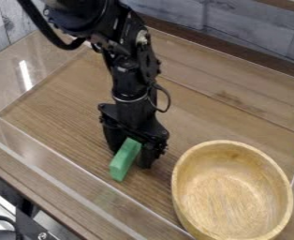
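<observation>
A black robot arm comes down from the top left to its gripper (133,145), which is low over the wooden table at the centre. A green elongated block (124,161) lies on the table at the gripper, its near end sticking out toward the front and its far end between or beneath the black fingers. The gripper looks open around the block; whether the fingers touch it cannot be told.
A large pale wooden bowl (232,192) sits at the front right, close to the gripper. The table (225,84) is clear behind and to the left. A grey wall runs along the back.
</observation>
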